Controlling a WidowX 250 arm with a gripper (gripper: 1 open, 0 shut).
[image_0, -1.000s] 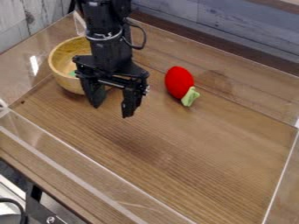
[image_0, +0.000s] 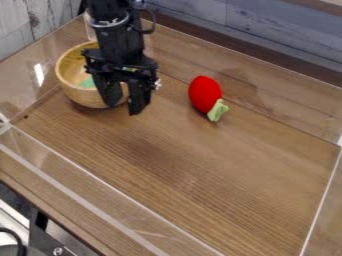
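The black robot arm reaches down from the top over a yellow bowl (image_0: 72, 64) at the left, and its gripper (image_0: 118, 98) hangs at the bowl's right side, partly in front of it. The fingers do not hold anything. A small green patch shows inside the bowl behind the arm. A red object (image_0: 205, 92) with a light green end lies on the wooden table (image_0: 227, 190), to the right of the gripper and apart from it.
The front and right of the table are clear. A pale wall or edge runs along the back. A small dark item lies at the lower left edge.
The gripper has moved up and back toward the bowl from its lower position in front of it. The red object has not moved.
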